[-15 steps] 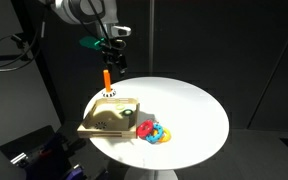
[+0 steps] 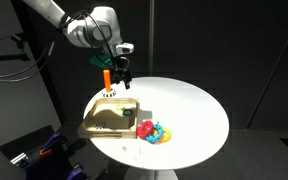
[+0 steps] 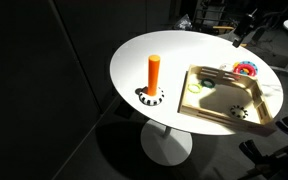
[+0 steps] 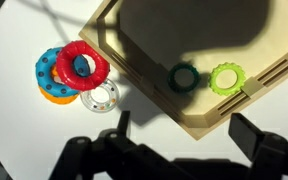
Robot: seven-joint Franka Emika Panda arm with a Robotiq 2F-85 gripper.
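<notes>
My gripper is open, with nothing between its fingers. In exterior view 1 it hangs (image 2: 124, 82) above the table, over the back right of the wooden box (image 2: 82, 130). The wrist view shows a dark green ring (image 4: 196, 75) and a yellow-green ring (image 4: 216, 85) inside the box, near one wall. Outside lie a red ring (image 4: 68, 75) on a blue one (image 4: 41, 72), an orange edge (image 4: 62, 99) below them, and a clear dotted ring (image 4: 110, 103) alongside. An orange post (image 3: 153, 72) stands upright through a black-and-white ring (image 3: 141, 99).
The box's raised walls (image 3: 219, 122) surround the rings in it; a black-spotted ring (image 3: 233, 108) also lies inside. The round white table (image 2: 194, 100) is bare across its right side, and the post stands behind the box in exterior view 1.
The box, post and rings have not visibly moved.
</notes>
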